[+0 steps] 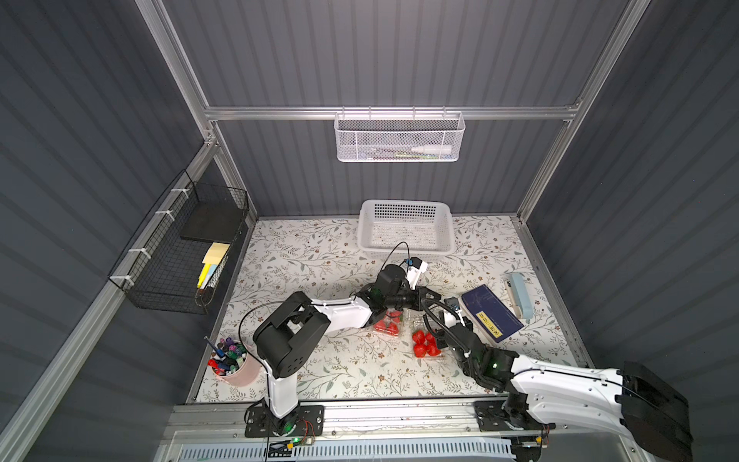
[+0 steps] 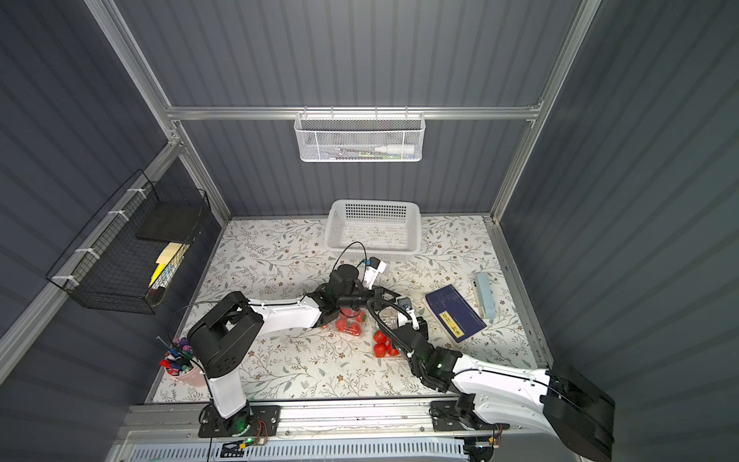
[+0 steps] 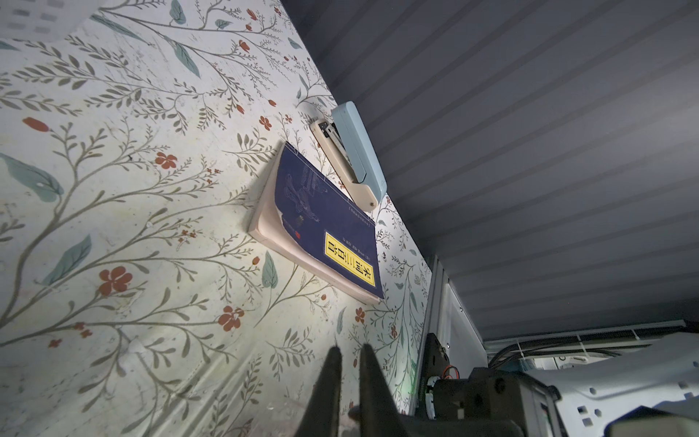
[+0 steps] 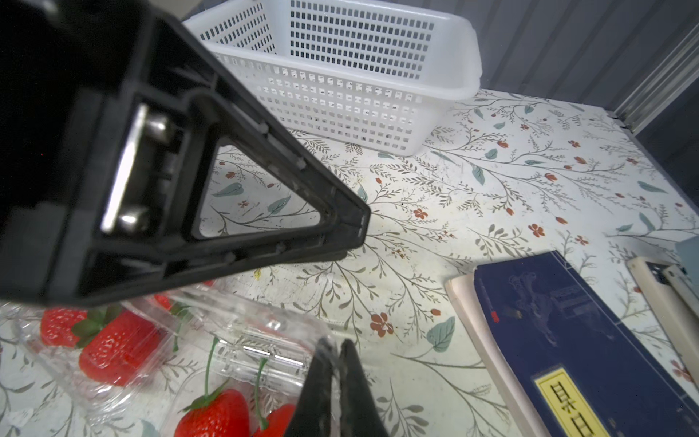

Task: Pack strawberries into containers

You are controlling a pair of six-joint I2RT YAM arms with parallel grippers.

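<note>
Strawberries [image 4: 211, 416] sit in a clear plastic container near the table's middle, on the floral cloth. My right gripper is shut at this container's thin clear edge, which seems to pass between its fingertips. A second clear container with strawberries [image 4: 120, 348] lies to its left. My left gripper reaches across from the left, just above and behind the nearer container. Its fingers [image 3: 331, 393] stand slightly apart, with only a narrow gap between them. The clear lid [image 4: 262, 320] is hard to make out; I cannot tell whether the left fingers touch it.
A white basket [image 1: 406, 252] stands empty at the back. To the right lie a dark blue book [image 1: 490, 312] and a stapler [image 1: 520, 295]. A pink pen cup [image 1: 244, 372] is at the front left. My two arms cross close together; the front table is otherwise clear.
</note>
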